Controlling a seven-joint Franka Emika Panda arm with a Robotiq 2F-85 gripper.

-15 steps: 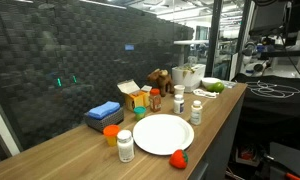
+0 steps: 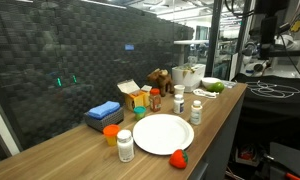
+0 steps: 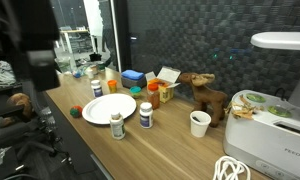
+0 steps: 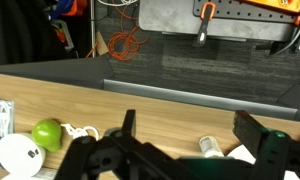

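Observation:
In the wrist view my gripper hangs open high over the table's edge, with nothing between its fingers. It shows at the upper right of exterior view 1 as part of the dark arm, well above the tabletop. A white plate [image 2: 163, 134] lies empty on the wooden table, with a red strawberry-like object [image 2: 178, 158] at its front edge. White-capped bottles stand around it: one bottle [image 2: 125, 147] on the left, two bottles on the right. Farther back are an orange cup [image 2: 110, 133], a teal bowl [image 2: 140, 113] and a blue item [image 2: 103, 110].
At the back stand an open box [image 3: 168, 84], a brown stuffed animal [image 3: 208, 96] and a white mug [image 3: 199, 123]. A white appliance [image 3: 270, 125] and a white cable [image 3: 230, 170] occupy the far end. Bare wood [image 3: 160, 155] shows in front of the mug.
My gripper has come further into exterior view 1 from the upper right, moving left. The objects on the table have not moved.

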